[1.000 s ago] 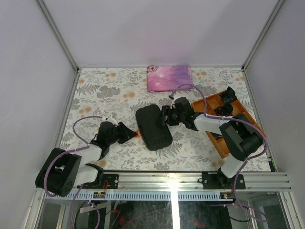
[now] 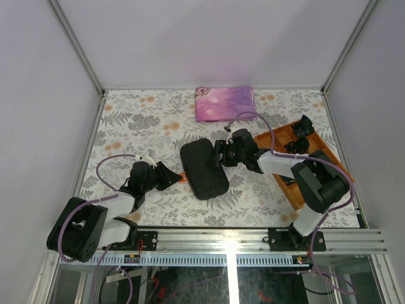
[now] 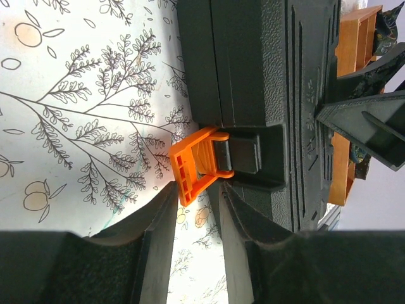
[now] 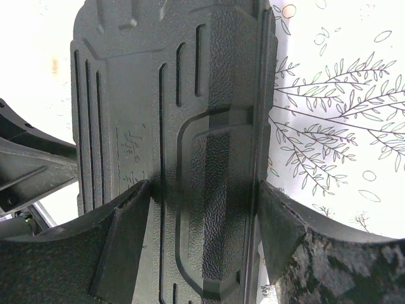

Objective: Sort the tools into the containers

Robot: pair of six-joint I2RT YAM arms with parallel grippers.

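A black tool case [image 2: 204,168] lies on the patterned cloth at mid-table, its ribbed shell filling much of the right wrist view. My right gripper is shut on the case at its right side, one finger against each face. On the opposite side, an orange latch [image 3: 199,164] sticks out from a recess in the case. My left gripper is part open at this latch, its fingertips on either side of the latch's outer end, with cloth visible between the fingers. Whether the fingers touch the latch is hard to tell.
An orange compartment box [image 2: 294,197] with dark items inside stands at the right, partly under my right arm. A folded pink-purple cloth [image 2: 224,104] lies at the back. The back left of the table is clear.
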